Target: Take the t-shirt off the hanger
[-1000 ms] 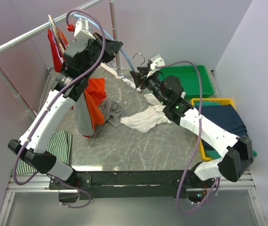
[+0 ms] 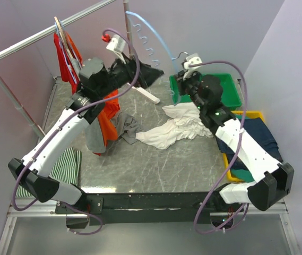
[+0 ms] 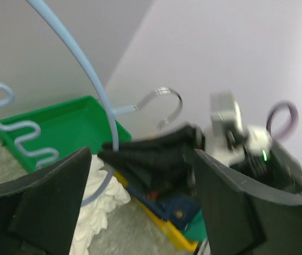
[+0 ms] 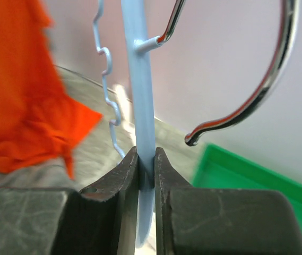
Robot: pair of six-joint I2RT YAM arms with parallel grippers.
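Note:
A light blue hanger (image 2: 153,29) with a chrome hook (image 4: 262,79) is held upright in the right wrist view by my right gripper, its fingers closed round the bar. No shirt shows on this hanger. My left gripper (image 2: 153,74) is left of the right one in the top view; in the left wrist view its fingers stand apart, with the hanger beyond them. A white garment (image 2: 177,127) lies crumpled on the floor beneath. Red-orange clothing (image 2: 108,122) lies and hangs at the left, near a grey cloth (image 2: 127,127).
A metal rail (image 2: 44,34) with more hangers stands upper left. A green bin (image 2: 227,87) and a yellow bin (image 2: 251,114) with dark cloth are on the right. Striped cloth (image 2: 66,167) lies lower left. The front middle of the floor is clear.
Both arms have moved right in the top view, the left also downward, the right carrying the hanger along. The left gripper now stands apart from the hanger's bar.

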